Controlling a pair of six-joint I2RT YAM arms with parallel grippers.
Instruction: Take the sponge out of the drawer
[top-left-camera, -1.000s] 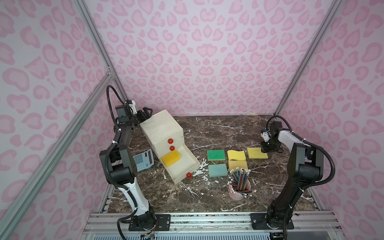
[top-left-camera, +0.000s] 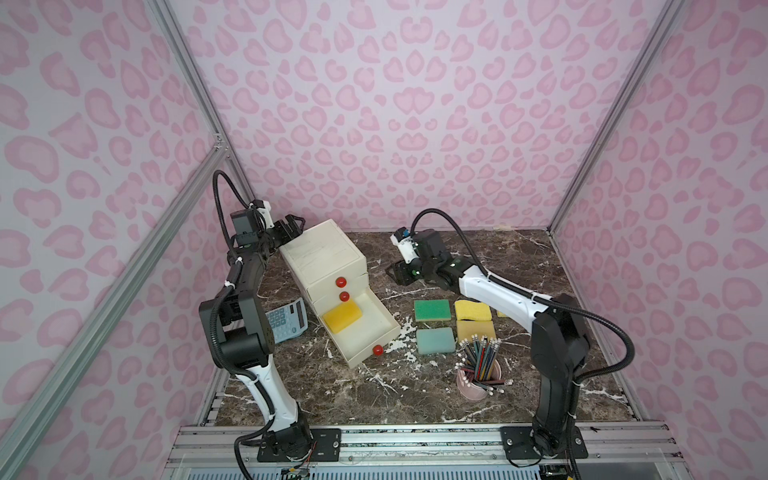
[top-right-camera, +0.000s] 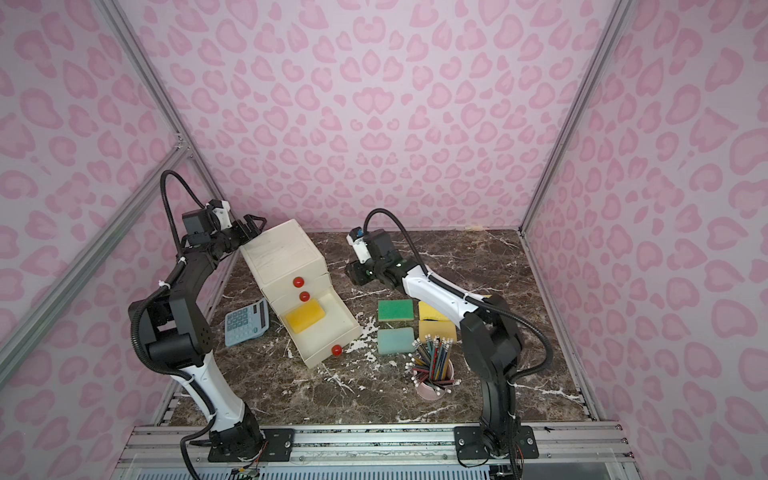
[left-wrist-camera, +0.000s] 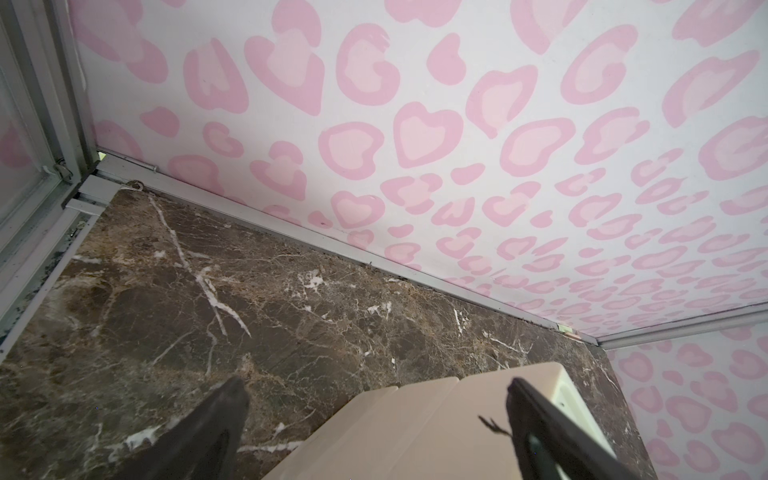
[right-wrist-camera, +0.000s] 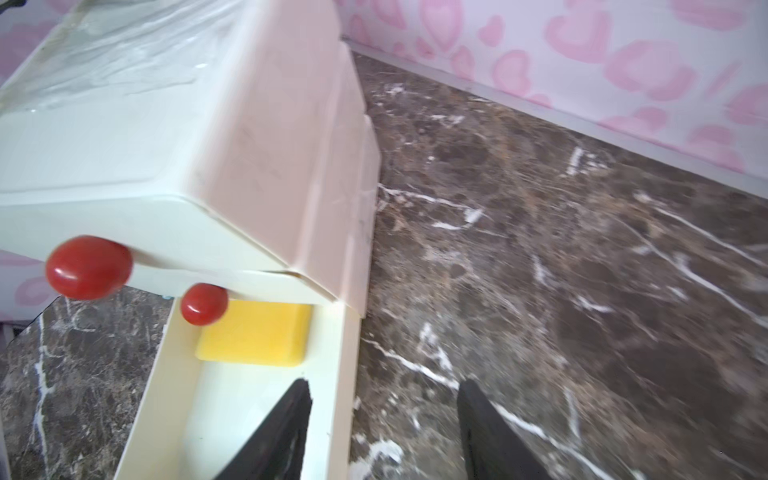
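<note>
A yellow sponge (top-left-camera: 342, 317) lies inside the pulled-out bottom drawer (top-left-camera: 373, 322) of the white cabinet (top-left-camera: 324, 254), toward the drawer's back. In the right wrist view the same yellow sponge (right-wrist-camera: 254, 333) sits partly behind a red knob, with bare drawer floor in front of it. My right gripper is open and empty, up in the air to the right of the cabinet and apart from the drawer. Over at the cabinet's left rear edge, my left gripper stands open, with a corner of the cabinet showing between and behind its blurred fingers.
Right of the drawer lie a green sponge (top-left-camera: 432, 310), a blue-green sponge (top-left-camera: 436, 341) and yellow sponges (top-left-camera: 473, 310). A cup of pencils (top-left-camera: 480, 372) stands in front of them. A calculator (top-left-camera: 286, 321) rests left of the cabinet. The table behind is clear.
My right gripper has risen from beside the rightmost yellow sponge and swung left across the table toward the cabinet. The left arm, the drawer and the sponge in it have stayed still.
</note>
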